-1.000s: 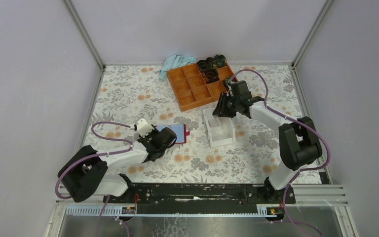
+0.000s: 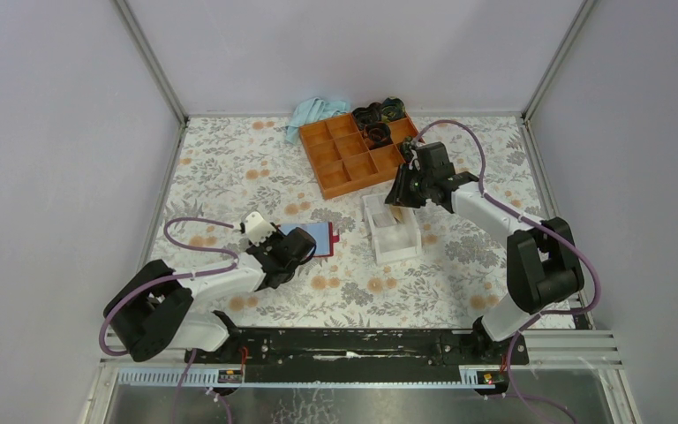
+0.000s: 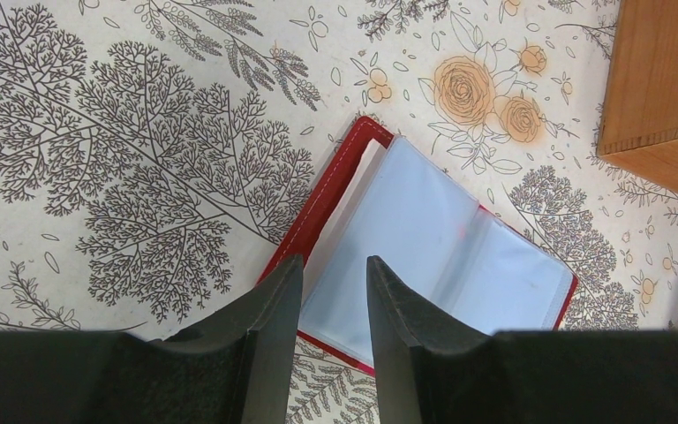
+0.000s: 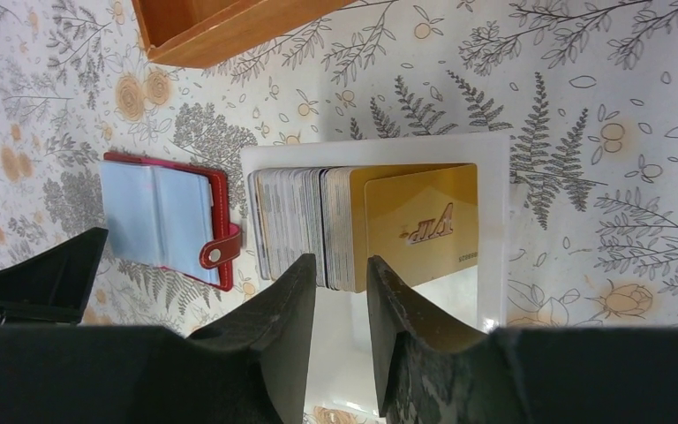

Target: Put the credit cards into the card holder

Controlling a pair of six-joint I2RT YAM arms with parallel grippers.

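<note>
The open card holder (image 3: 406, 230), red with pale blue sleeves, lies left of the white box (image 2: 397, 252). My left gripper hangs over it, part open, nothing seen between its fingers. The white box holds a tight row of cards (image 4: 291, 221) and a gold VIP card (image 4: 419, 225) in its upper compartment. My right gripper is above that box, its fingers a little apart at the front of the gold cards; whether a card is between them is hard to tell.
A wooden compartment tray (image 2: 335, 177) with dark round items stands at the back, a light blue cloth (image 2: 313, 110) beside it. The patterned table (image 2: 229, 168) is clear at back left and front centre.
My right gripper and arm have shifted slightly to the right over the white box, uncovering some gold in the top view. The left arm looks unchanged.
</note>
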